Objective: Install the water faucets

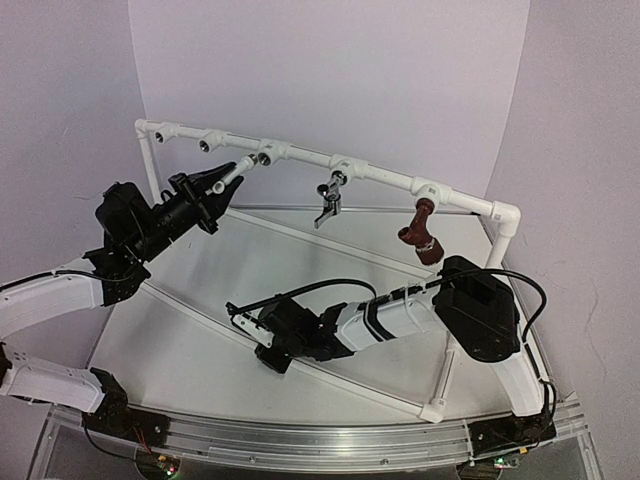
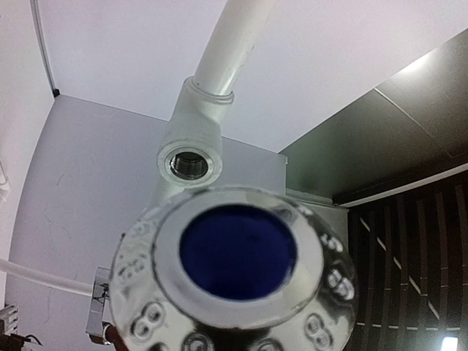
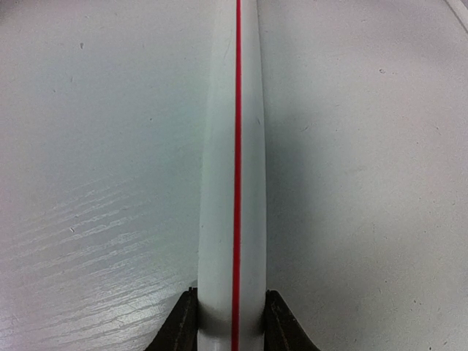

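Note:
In the top view, my left gripper is shut on a white faucet, whose threaded tip points up and right at the middle tee socket. Tip and socket look very close there; whether they touch I cannot tell. A chrome rim with a dark blue centre, part of the held faucet, fills the lower left wrist view and hides the fingers. Above it opens the threaded socket, empty. Black fingers of my right gripper press on both sides of the red-striped white pipe, the frame's lower bar.
A chrome faucet and a brown faucet hang from the tees to the right. Two bare tee sockets, the left one and its neighbour, sit farther left. The right arm crosses the lower frame.

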